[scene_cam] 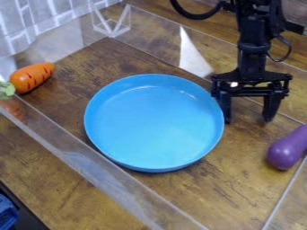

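Note:
A black gripper (pixel 250 99) hangs low at the right, just beside the right rim of a blue plate (pixel 151 121), its fingers apart. A purple eggplant toy (pixel 286 147) lies below it at the right edge. An orange carrot toy (pixel 32 76) with a green top lies at the far left. A pale glare shows on the clear plastic wall to the left of the gripper.
The wooden table (pixel 84 184) is bare around the plate. Clear plastic edges run along the top and the lower left. A blue object (pixel 10 216) is cut off at the bottom left corner.

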